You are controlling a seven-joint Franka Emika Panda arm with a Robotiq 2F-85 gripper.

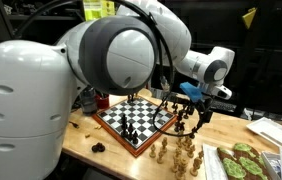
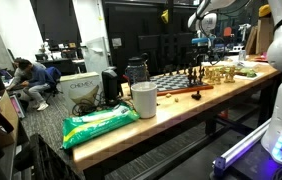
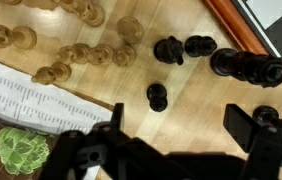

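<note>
My gripper is open, pointing down over the table, with black fingers (image 3: 108, 134) on either side of the wrist view. A small black chess pawn (image 3: 158, 97) stands between and slightly ahead of the fingertips, not gripped. Beyond it are more black pieces: one dark piece (image 3: 168, 50), a smaller one beside it (image 3: 200, 46), and a long one (image 3: 249, 66) near the board. Light wooden pieces (image 3: 76, 53) are gathered to the left. The chessboard (image 1: 121, 112), with a brown border, lies left of my gripper in exterior view 1.
Several light pieces (image 1: 166, 152) stand along the near table side. White printed paper (image 3: 31, 100) and a leafy green picture (image 3: 21, 150) lie beside the pieces. At the right of the table is a white tray (image 1: 274, 132). Black pieces (image 1: 129, 132) stand on the board.
</note>
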